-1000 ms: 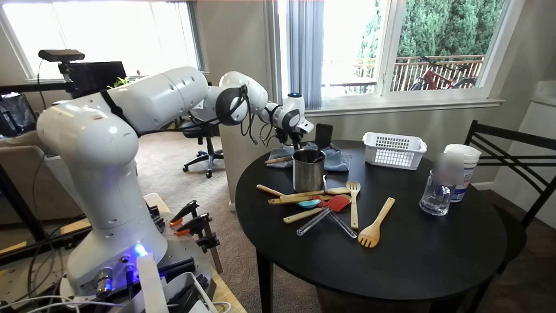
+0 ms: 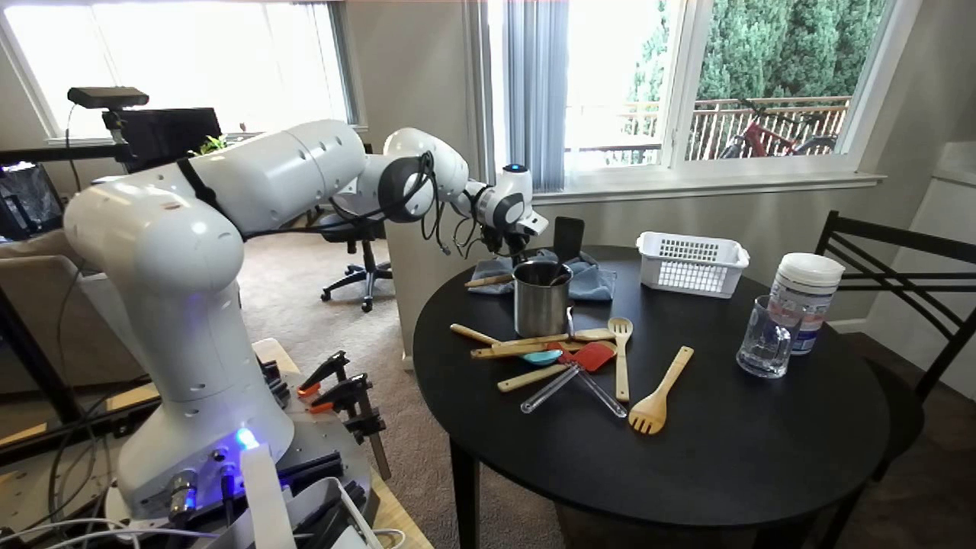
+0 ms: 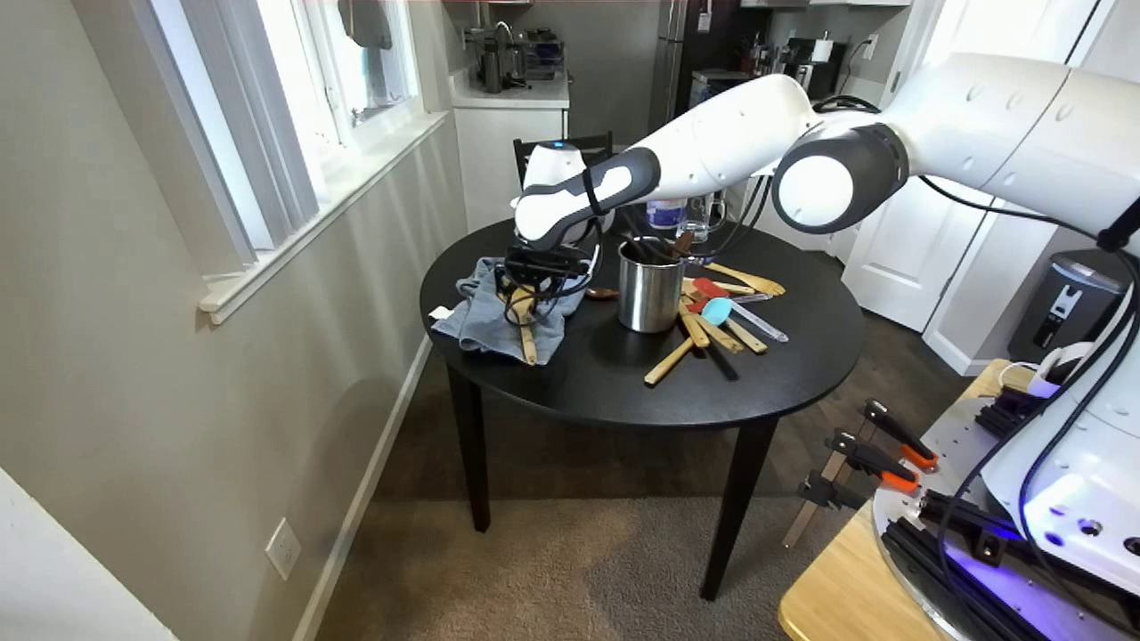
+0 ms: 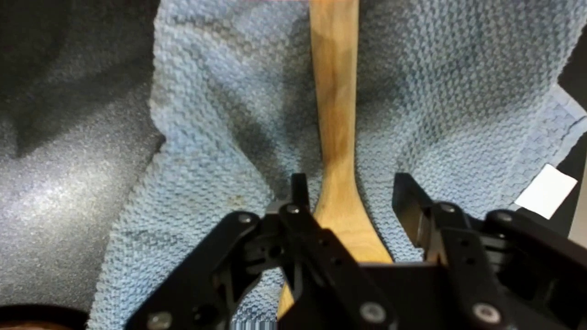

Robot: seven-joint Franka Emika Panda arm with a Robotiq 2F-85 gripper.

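Note:
A wooden utensil with a widening head [image 4: 336,110] lies on a crumpled blue-grey cloth [image 4: 220,126]. My gripper is over it, fingers apart on either side of the narrow part just above the head. Clear space shows between the utensil and each finger, wider on the right. Part of the head is hidden beneath the gripper. In exterior view 2, the utensil's handle [image 3: 528,342] points toward the near table edge, and the cloth [image 3: 481,322] spreads around it. In exterior view 1 the metal pot partly hides the cloth.
A metal pot [image 2: 540,306] holding dark utensils stands close to the cloth. Several spatulas and spoons lie around it, with a wooden fork [image 2: 650,412] apart from them. A white basket [image 2: 692,265] and a glass mug [image 2: 766,343] stand farther off. The table's front right is clear.
The arm's end has come down very slightly and shifted a little to the left in exterior view 1. The utensil and cloth look unmoved there.

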